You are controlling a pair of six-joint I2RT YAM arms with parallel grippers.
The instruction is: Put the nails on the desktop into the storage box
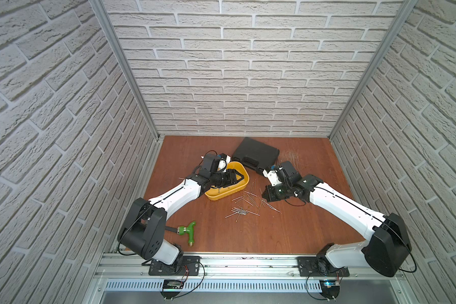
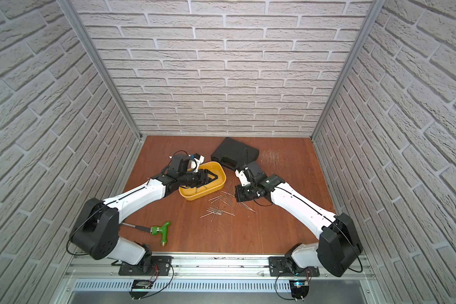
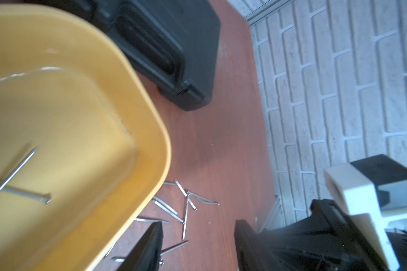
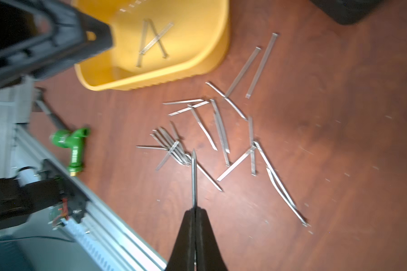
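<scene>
Held upright between the tips of my right gripper, which is shut, is a thin grey nail; it is raised over the desktop, right of the yellow storage box. Several silver nails lie scattered in front of the box, among them a tight pile and a pair at the right. Inside the box a few nails lie crossed on its floor. My left gripper stands open above the box's right part, its fingers apart with nothing between them.
Behind the box lies a black case. A green-handled hammer rests at the front left. Bare wood is free at the front right. The two grippers are fairly close together.
</scene>
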